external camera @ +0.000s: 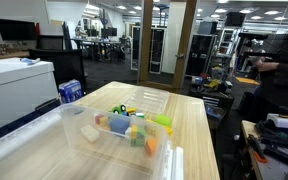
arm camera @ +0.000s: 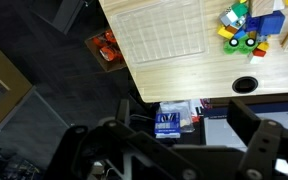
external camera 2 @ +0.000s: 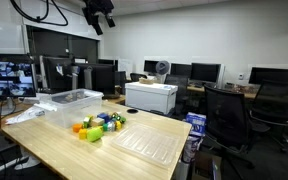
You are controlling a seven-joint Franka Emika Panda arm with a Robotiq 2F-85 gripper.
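Observation:
In the wrist view my gripper stands open, its dark fingers wide apart with nothing between them. It is high over the table's edge; exterior view 2 shows the gripper (external camera 2: 99,18) in the air, well above the tabletop. Colored toy blocks (external camera 2: 110,122) lie in a loose cluster on the wooden table (external camera 2: 89,155). A clear plastic bin (external camera: 79,120) stands beside them, and blocks show through its walls in exterior view 1. A pale gridded flat panel (arm camera: 166,32) lies on the table, apart from the blocks.
A blue box (arm camera: 167,123) stands just beyond the table's edge. A white cabinet (external camera 2: 150,97) and office chairs (external camera 2: 229,118) are farther off. The panel's surface is bare, and open tabletop (external camera: 192,130) lies around it.

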